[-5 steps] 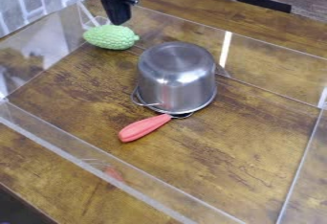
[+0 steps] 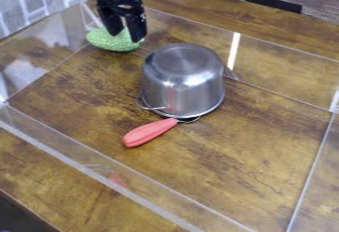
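My black gripper (image 2: pixel 125 24) is low at the upper left, its fingers over a pale green, bumpy vegetable-like object (image 2: pixel 114 41). Whether the fingers touch it or how far apart they stand is hard to tell. A steel pot (image 2: pixel 183 75) rests upside down right of the green object, with a utensil with a pink handle (image 2: pixel 150 132) lying just below it.
The wooden table (image 2: pixel 252 157) is mostly clear on the right and at the bottom. Clear panels or strips run along the left, lower and right sides. A white railing stands at the top left corner.
My gripper has come down from the top edge onto the area of the green object, now partly covering it. The pot and pink-handled utensil have not moved.
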